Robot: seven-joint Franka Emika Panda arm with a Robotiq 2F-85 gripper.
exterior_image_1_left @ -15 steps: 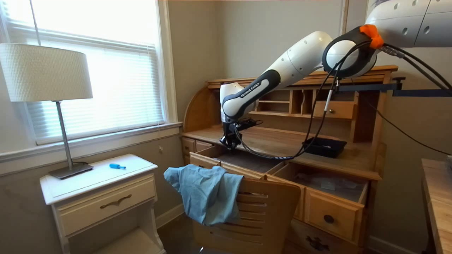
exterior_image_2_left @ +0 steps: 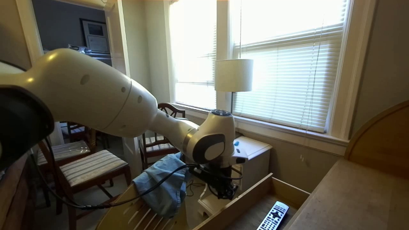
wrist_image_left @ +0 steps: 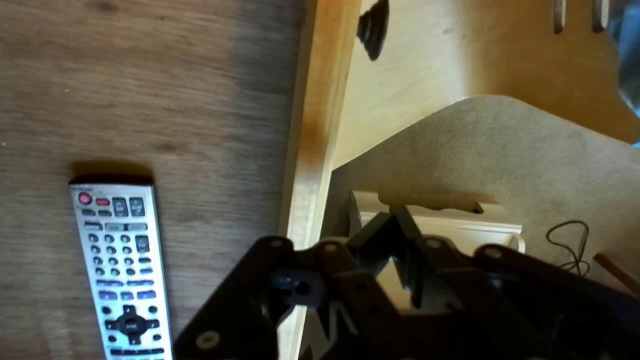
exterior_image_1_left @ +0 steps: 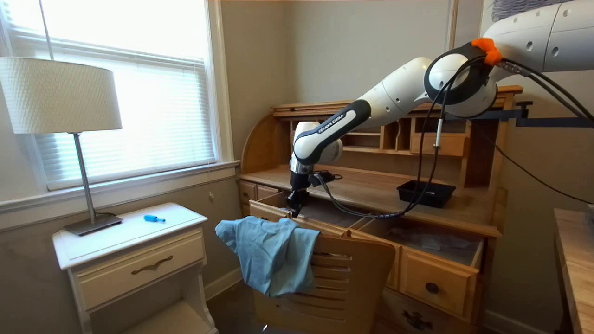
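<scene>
My gripper (exterior_image_1_left: 296, 208) points down at the open desk drawers, near their front edge. In the wrist view its dark fingers (wrist_image_left: 414, 252) come together at the tips, and I can make out nothing between them. They overlap the view of the floor and white nightstand, just outside the wooden drawer front (wrist_image_left: 318, 114). A silver remote control (wrist_image_left: 123, 270) lies face up inside the drawer, apart from the fingers. Exterior view 2 also has the remote (exterior_image_2_left: 274, 216) in the drawer and the gripper (exterior_image_2_left: 228, 191) by the drawer's front wall (exterior_image_2_left: 245, 197). Contact with that wall is unclear.
A wooden chair (exterior_image_1_left: 356, 267) with a blue cloth (exterior_image_1_left: 273, 250) over its back stands close before the drawers. Another open drawer (exterior_image_1_left: 440, 242) is to the right. A black tray (exterior_image_1_left: 426, 193) sits on the desk; a blue marker-like object (exterior_image_1_left: 154, 219) lies on the nightstand (exterior_image_1_left: 167, 220).
The gripper has moved lower and slightly left in exterior view 1, closer to the drawer front. The arm's forearm has dipped with it. Drawers, chair and cloth look unmoved.
</scene>
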